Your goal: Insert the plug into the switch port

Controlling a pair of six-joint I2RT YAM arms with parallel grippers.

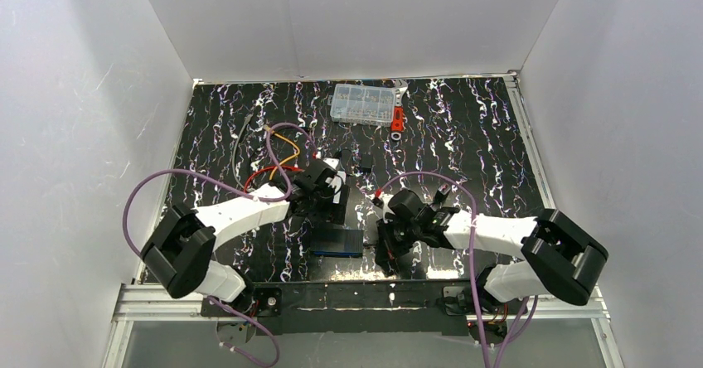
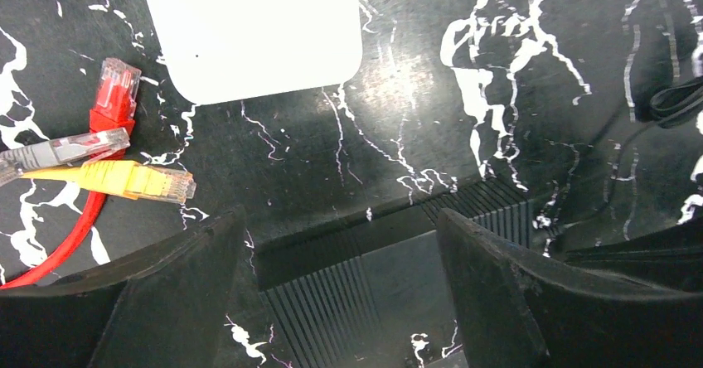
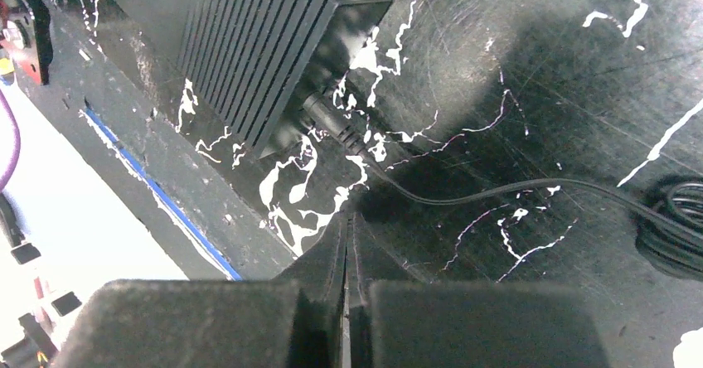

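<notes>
The black ribbed switch [image 1: 337, 242] lies near the table's front edge. In the right wrist view the black plug [image 3: 333, 123] meets the side face of the switch [image 3: 249, 53], its thin cable trailing right; how deep it sits cannot be told. My right gripper is shut, apart from plug and cable, with nothing showing between its fingertips. My left gripper stands open above the switch [image 2: 390, 260], one finger toward either end of it. From above, the left arm hides part of the area behind the switch.
Red, yellow and grey network plugs [image 2: 166, 181] lie left of a white panel [image 2: 257, 36]. A coil of black cable [image 3: 676, 227] rests to the right of the plug. Farther back are a clear parts box [image 1: 362, 104] and a red wrench [image 1: 397, 119].
</notes>
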